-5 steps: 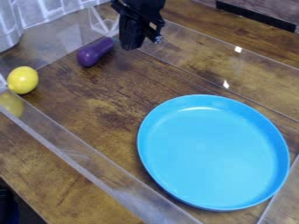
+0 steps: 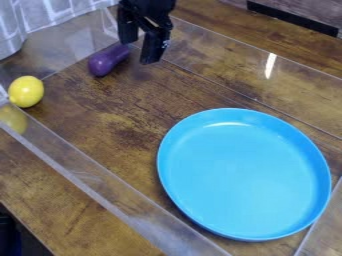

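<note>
My black gripper (image 2: 142,42) hangs at the top centre of the camera view, open, above and just right of a purple eggplant-like object (image 2: 108,60) lying on the wooden table. A yellow lemon-like object (image 2: 26,91) sits at the left edge. A large blue plate (image 2: 243,174) covers the lower right of the table.
A clear plastic wall runs along the lower left, and a pale white object (image 2: 19,22) stands at the top left corner. The middle of the wooden table (image 2: 114,130) is bare.
My gripper has come lower and a little to the left, toward the purple object. The objects on the table have not moved.
</note>
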